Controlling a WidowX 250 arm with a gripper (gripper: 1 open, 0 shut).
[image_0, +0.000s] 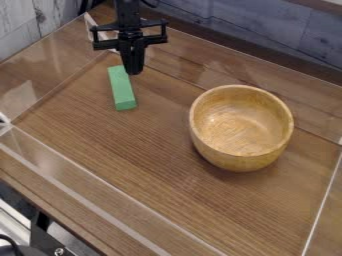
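My black gripper hangs at the top of the view, left of centre, just beyond the upper end of a green block. It looks shut, though small and dark, with nothing visible between its fingers. The green block lies flat and lengthwise on the wooden table. A large tan bowl stands upright to the right of it.
A white object, partly hidden, is behind the gripper at the top left. The front and left of the table are clear, as is the strip behind the bowl.
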